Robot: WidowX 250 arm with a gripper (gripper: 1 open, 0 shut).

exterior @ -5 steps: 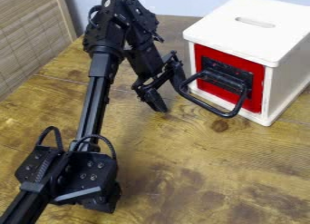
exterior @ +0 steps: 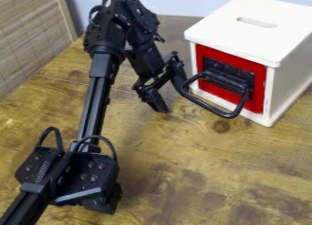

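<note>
My gripper (exterior: 159, 94) is at the end of the black arm, low over the wooden table, just left of a white box (exterior: 250, 33). Its fingers point down; whether they are open or shut is hard to tell. The box has a red front (exterior: 210, 63) with a black panel inside, and a black loop handle (exterior: 213, 108) sticks out from it toward the gripper.
The arm's black elbow joint is at the lower left. The wooden table (exterior: 220, 183) is bare in front of the box and at the lower right. A woven mat or panel (exterior: 31, 33) lies at the upper left.
</note>
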